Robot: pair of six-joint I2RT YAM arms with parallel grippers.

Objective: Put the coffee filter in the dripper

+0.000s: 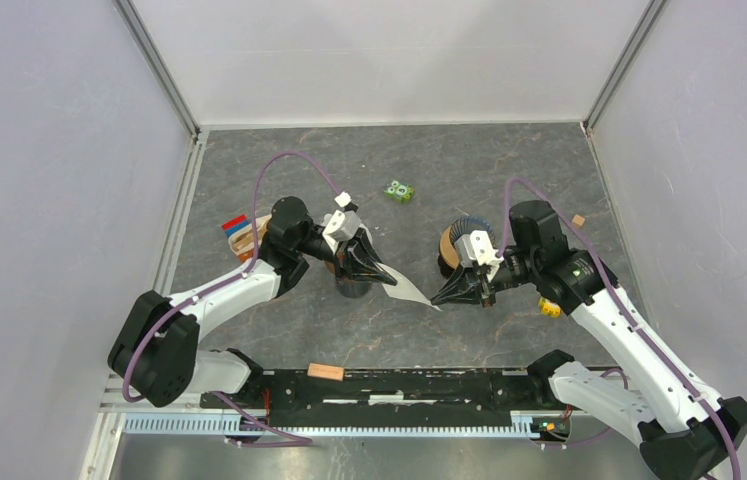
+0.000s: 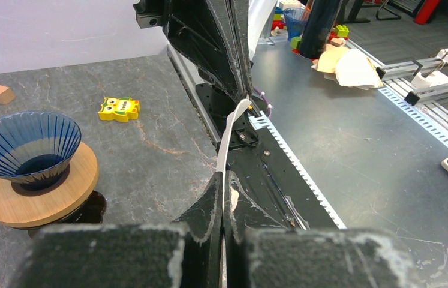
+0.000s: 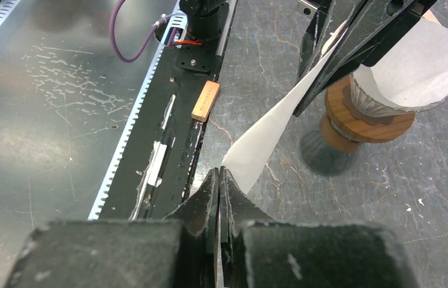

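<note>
A white coffee filter [image 1: 404, 286] is stretched between the two grippers. My left gripper [image 1: 382, 280] is shut on one end; in the left wrist view the paper rises edge-on from its fingertips. My right gripper [image 1: 435, 300] is shut on the other end, its tips at the paper's edge in the right wrist view. A blue ribbed dripper [image 2: 24, 144] on a wooden ring stands beside the right gripper, partly hidden in the top view. A second dripper on a wooden stand [image 3: 368, 129], holding white filters [image 3: 422, 60], stands behind the left gripper.
A yellow toy [image 2: 119, 109], a small wooden cube [image 2: 2, 94] and a green toy [image 1: 399, 190] lie on the table. A wooden block [image 1: 326, 371] lies at the front edge. The back middle of the table is mostly clear.
</note>
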